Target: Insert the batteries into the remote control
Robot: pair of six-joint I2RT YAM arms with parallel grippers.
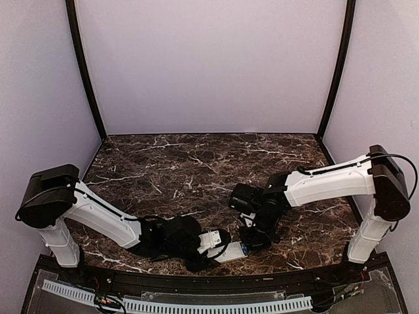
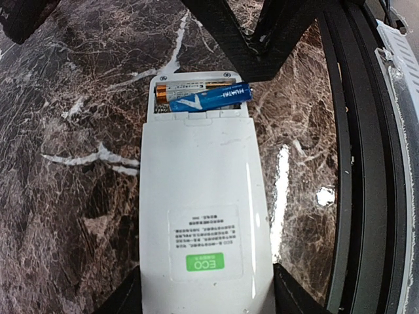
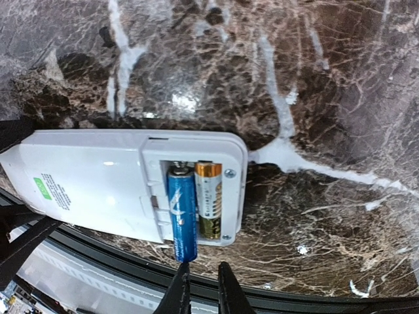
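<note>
The white remote (image 2: pixel 204 170) lies along the front edge, its battery bay uncovered. My left gripper grips its body from both sides. In the bay is an orange-tipped battery (image 3: pixel 209 196); a blue battery (image 3: pixel 183 212) sits beside it, tilted, its lower end sticking out past the bay's side. My right gripper is at that protruding end, its two fingertips narrowly apart in the right wrist view; whether anything is between them is unclear.
The marble table (image 1: pixel 170 163) is clear behind the arms. Its dark front rail (image 2: pixel 357 163) runs close beside the remote, with a slotted strip (image 1: pixel 183 305) beyond.
</note>
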